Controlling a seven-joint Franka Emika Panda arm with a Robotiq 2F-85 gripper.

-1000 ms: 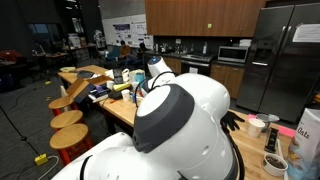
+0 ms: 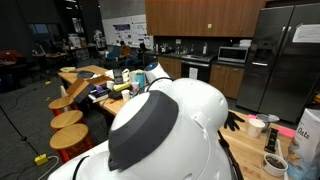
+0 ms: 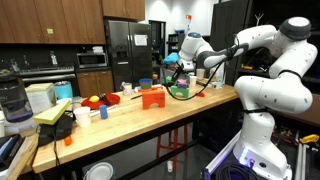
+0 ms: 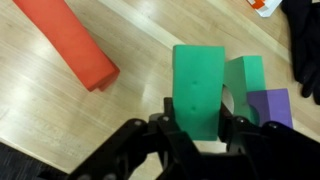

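Note:
A green block (image 4: 198, 75) stands out in the wrist view, long side toward the camera. My gripper is shut on its near end, with a dark finger on either side. Below it, to the right, show another green piece (image 4: 245, 78) and a purple block (image 4: 270, 106); whether the held block touches them, I cannot tell. In exterior view 2 my gripper (image 3: 177, 77) points down above the right part of the table, but its fingers are too small to read there. The arm hides the gripper in exterior view 1.
A red block (image 4: 78, 42) lies to the left on the wooden table, bare wood between it and the held block. Something black (image 4: 305, 40) is at the upper right. In exterior view 2 the table's middle front (image 3: 135, 125) is clear; cups and boxes crowd its left end.
In exterior view 1 the arm's large white link has shifted a little to the left. The surroundings look the same.

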